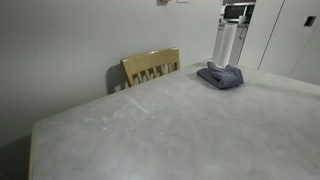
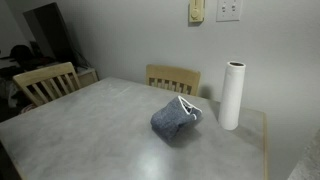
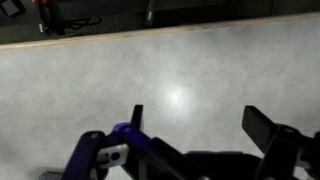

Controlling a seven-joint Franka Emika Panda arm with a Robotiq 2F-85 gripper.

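Note:
A crumpled blue-grey cloth [image 2: 172, 118] with a white edge lies on the grey table [image 2: 100, 130]. From the other side, in exterior view 1, the same cloth [image 1: 221, 76] rests near the table's far edge. In the wrist view my gripper is open over bare tabletop, its two dark fingers far apart and nothing between them. Neither exterior view clearly shows the gripper. At the lower left of the wrist view a dark patch [image 3: 48, 173] is cut off by the frame; I cannot tell what it is.
A white paper roll [image 2: 232, 96] stands upright at the table's edge, close to the cloth. Wooden chairs [image 2: 173, 79] stand against the table's sides. In the wrist view the table's wooden edge [image 3: 160, 30] runs across the top. Much of the tabletop is clear.

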